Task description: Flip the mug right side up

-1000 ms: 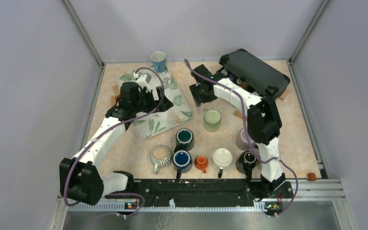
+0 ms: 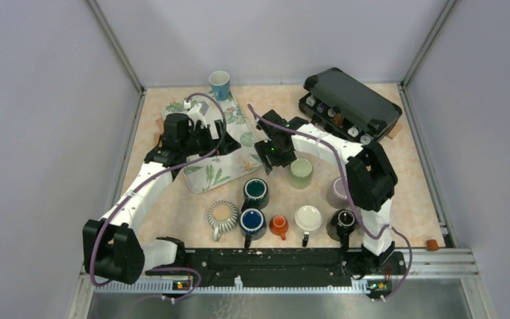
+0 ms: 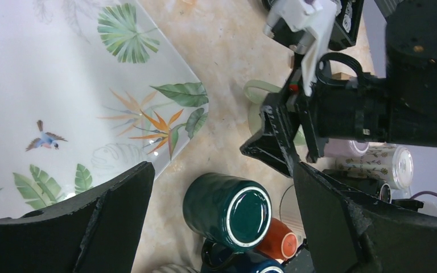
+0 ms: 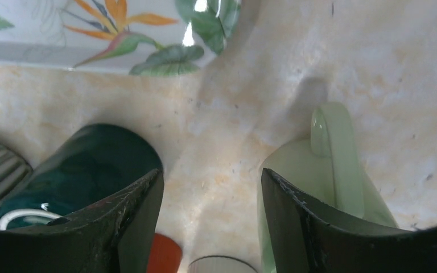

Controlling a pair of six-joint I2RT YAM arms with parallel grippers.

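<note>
A pale green mug (image 2: 300, 174) stands bottom-up at the centre-right of the table, its handle (image 4: 341, 159) toward my right gripper (image 2: 265, 159). That gripper is just beside and over it, fingers apart with nothing between them; in the right wrist view the mug fills the lower right. A dark green mug (image 2: 255, 190) lies nearer the front, left of the pale one. My left gripper (image 2: 224, 138) hangs open and empty over the floral tray (image 3: 62, 85).
Along the front are a striped pot (image 2: 222, 216), a blue mug (image 2: 252, 222), an orange cup (image 2: 278, 225), a white cup (image 2: 308, 218) and a black mug (image 2: 341, 226). A dark case (image 2: 355, 100) sits back right; a light blue mug (image 2: 220, 85) at the back.
My right gripper has moved forward, toward the front of the table. The pale green mug has shifted slightly to the right. The left arm is unchanged.
</note>
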